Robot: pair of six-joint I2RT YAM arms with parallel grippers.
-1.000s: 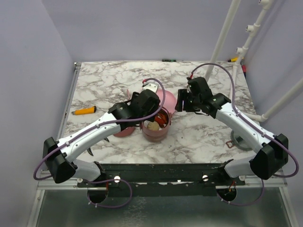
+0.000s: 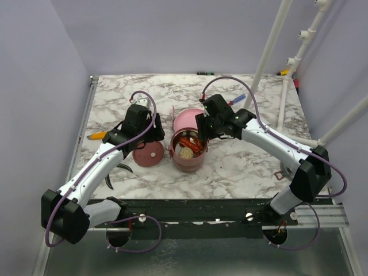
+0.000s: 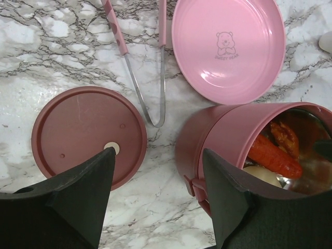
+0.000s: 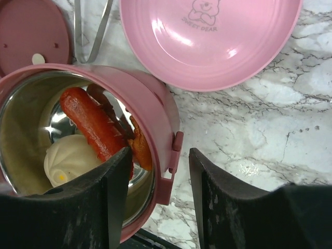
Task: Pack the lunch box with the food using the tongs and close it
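The pink lunch box [image 2: 187, 164] stands upright with its top uncovered, holding a red sausage [image 4: 92, 120], a pale bun [image 4: 67, 158] and a browned piece [image 4: 140, 148]. Above its right rim is my right gripper, fingers apart: one overlaps the inside, the other is outside past the side clip [image 4: 167, 181]. Whether they touch the wall, I cannot tell. My left gripper is open and empty, over the gap between the lunch box and the dark pink round lid [image 3: 88, 135]. Behind the box, a pink plate [image 3: 228, 46] lies empty.
Metal tongs with pink handles [image 3: 162, 78] lie between lid and plate. A yellow-handled tool [image 2: 96, 135] is at the left, and white pipes [image 2: 283, 103] rise at the right. Bare marble [image 2: 236, 172] extends right of the lunch box.
My left gripper has swung left from over the lunch box to near the lid. My right gripper has come left from beside the box to its right rim.
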